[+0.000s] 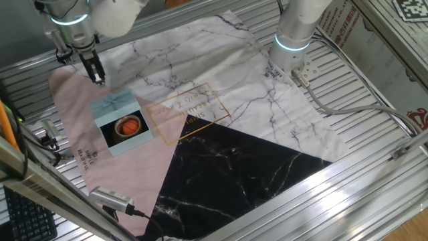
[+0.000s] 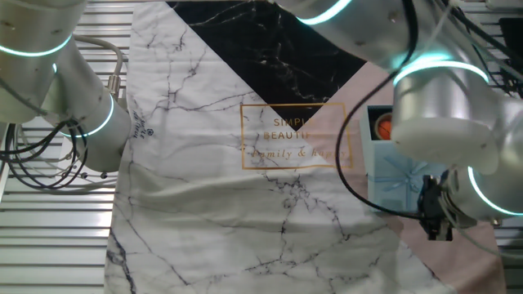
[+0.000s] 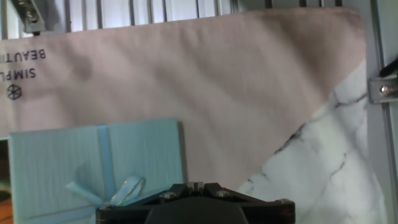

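Observation:
A light blue gift box (image 1: 127, 137) sits on the pink part of the cloth, its ribbon-tied lid (image 1: 112, 102) lying roughly flat, bow up, at the far side. Inside the box lies a small orange ball (image 1: 130, 126) in a round holder. In the wrist view the lid (image 3: 59, 149) fills the lower left, with a bow near its lower edge. My gripper is shut, its fingertips close together just right of the lid, and nothing shows between them. In exterior view 1 the gripper (image 1: 101, 82) hangs beyond the lid, apart from it. My arm partly covers the box (image 2: 376, 147) in exterior view 2.
A marble-patterned cloth (image 1: 267, 127) covers the table, largely bare to the right of the box. My own arm's base (image 1: 291, 50) stands at the back right. A silver device (image 1: 112, 199) with a cable is at the front left.

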